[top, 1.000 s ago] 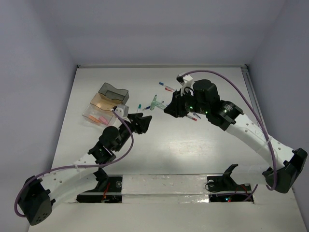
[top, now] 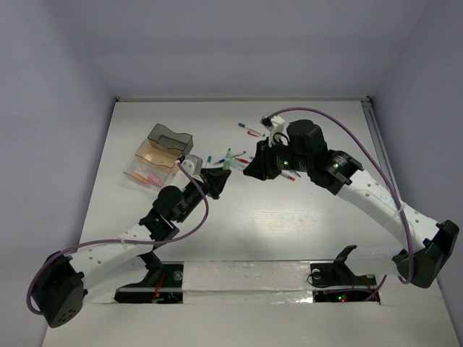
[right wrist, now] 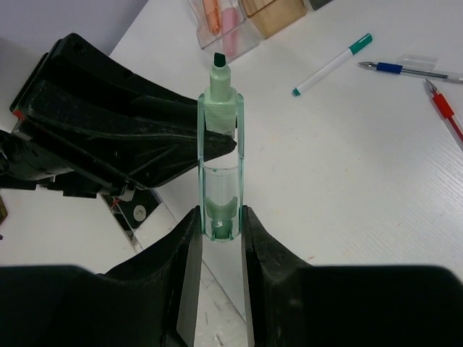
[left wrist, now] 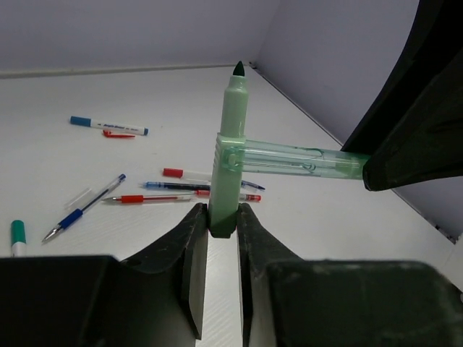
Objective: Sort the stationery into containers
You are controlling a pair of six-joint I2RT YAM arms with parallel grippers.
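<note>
A pale green, T-shaped writing tool with a dark tip stands upright in the left wrist view. Its lower end is pinched by my left gripper, which is shut. From its side a clear tube runs across to my right gripper, shut on the tube's far end. In the right wrist view, the left gripper's dark fingers meet the tool from the left. Three joined containers stand left of the arms: a dark grey one, a tan one and a clear one holding orange and pink items.
Several pens and markers lie scattered beyond the grippers, among them a blue-capped marker, a blue pen, a red pen and a green-capped marker. The table's front half is clear.
My left gripper has moved right and slightly up to the green tool and now has hold of it. The tool has turned slightly; my right arm has barely shifted.
</note>
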